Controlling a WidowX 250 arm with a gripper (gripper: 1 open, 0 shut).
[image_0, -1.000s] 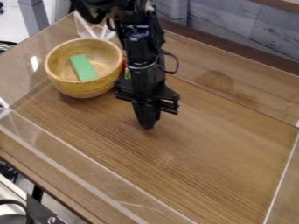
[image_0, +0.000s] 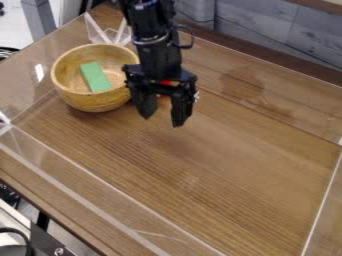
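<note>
My gripper (image_0: 162, 108) hangs over the wooden table (image_0: 187, 190), open, its black fingers spread beside a wooden bowl (image_0: 83, 100) at the upper left. A green block (image_0: 94, 76) rests inside the bowl. A small red-orange thing (image_0: 170, 87) shows behind the gripper, partly hidden.
Clear plastic or glass-like objects (image_0: 108, 36) stand at the back left, behind the bowl. The middle, right and front of the table are clear. A raised back wall (image_0: 267, 25) runs along the upper right.
My gripper has risen and moved back, away from the front of the table, and its fingers now appear wider apart. The bowl and green block have not moved.
</note>
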